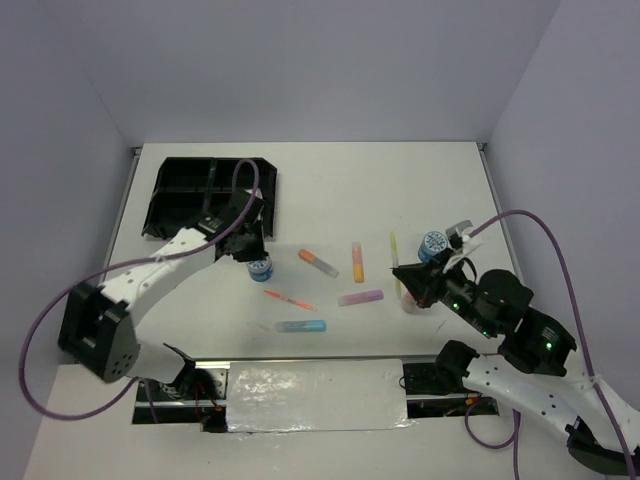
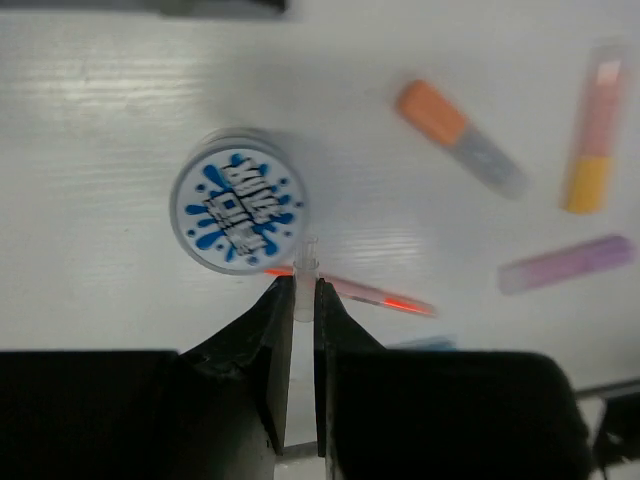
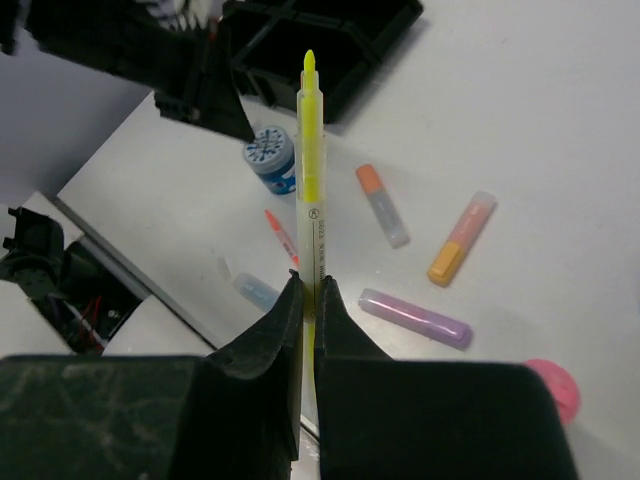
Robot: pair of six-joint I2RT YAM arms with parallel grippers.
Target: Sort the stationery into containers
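Note:
My left gripper is shut on a small clear tube-like piece [image 2: 306, 258]; in the top view this arm reaches over the blue-and-white jar [image 1: 260, 270]. A slim yellow highlighter [image 3: 311, 180] stands upright between the fingertips of my right gripper, which is shut on it at the right of the table. On the white tabletop lie an orange-capped marker [image 1: 318, 263], a yellow-and-pink marker [image 1: 357, 262], a purple marker [image 1: 360, 297], a blue marker [image 1: 300, 326] and a thin orange pen [image 1: 291, 299]. A black divided tray [image 1: 184, 172] sits at the back left.
Another blue-and-white jar [image 1: 433, 244] stands to the right, close to my right gripper. A pink round item [image 3: 557, 388] is near it, partly covered by that gripper in the right wrist view. The back middle and back right of the table are clear.

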